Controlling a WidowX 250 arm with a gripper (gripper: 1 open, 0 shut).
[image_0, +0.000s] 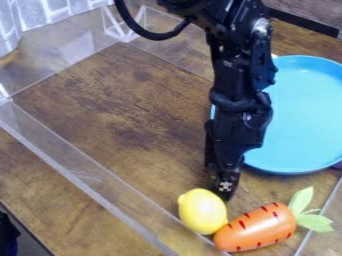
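Note:
My black gripper (223, 172) hangs low over the wooden floor of a clear-walled box, just behind a yellow lemon (202, 211). It is open, with its lower parts dark and partly hard to make out. An orange toy carrot (257, 228) with green leaves lies to the right of the lemon, close beside it. A blue plate (302, 115) sits to the right, partly hidden behind the arm.
Clear plastic walls (78, 174) run along the front left and the back. The wooden floor (107, 110) to the left is bare.

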